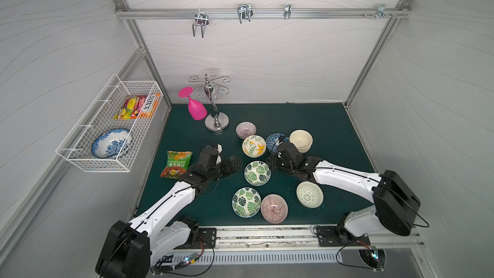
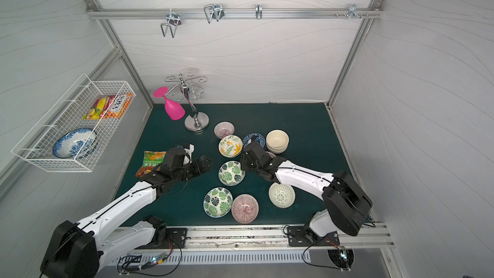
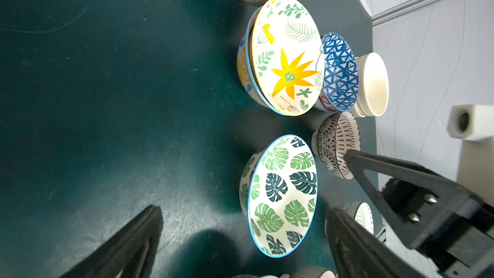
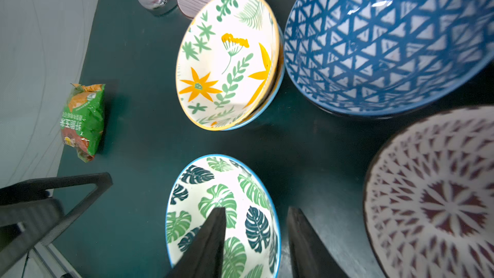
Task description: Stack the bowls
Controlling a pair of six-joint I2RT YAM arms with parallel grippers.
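My right gripper is part open, its fingers apart over the rim of the middle leaf-patterned bowl; whether they touch the rim I cannot tell. On the left side of that bowl, my left gripper stands open with nothing between its fingers. A flower-patterned bowl sits inside another bowl behind it. Close by are a blue-patterned bowl, a brown-patterned bowl, cream bowls and a small purple bowl. A second leaf bowl, a pink bowl and a pale patterned bowl lie in front.
At the back left stands a metal rack with a pink goblet hanging from it. A green snack bag lies on the left. The wire basket is on the left wall. Bare table shows at the back right.
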